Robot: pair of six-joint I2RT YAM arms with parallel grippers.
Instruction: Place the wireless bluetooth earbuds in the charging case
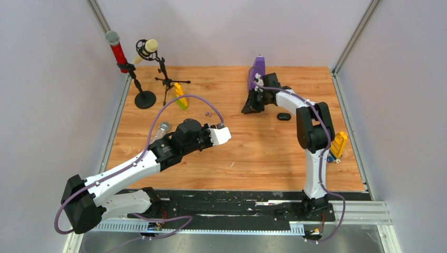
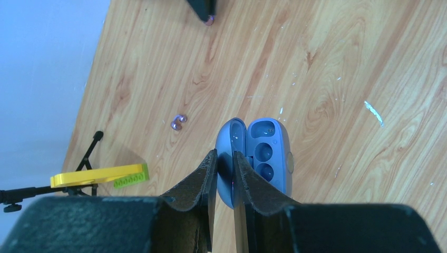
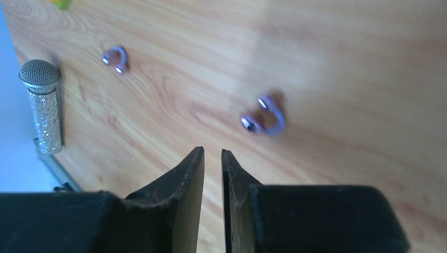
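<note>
The left gripper is shut on the open blue charging case [image 2: 266, 145], whose empty hollows face up. A purple earbud pair [image 2: 178, 120] lies on the wood in the left wrist view, also visible as the farther pair [image 3: 117, 58] in the right wrist view. The nearer pair [image 3: 263, 117] lies just beyond my right gripper, whose fingers are slightly parted with nothing between them. In the top view that gripper is low at the table's upper middle, mostly hiding that pair.
A silver microphone [image 1: 161, 132] lies left of centre. Mic stands [image 1: 144, 99], yellow-green [image 1: 181, 97] and yellow [image 1: 338, 143] pieces, a purple object [image 1: 259, 63] and a black item [image 1: 283, 116] surround the clear middle.
</note>
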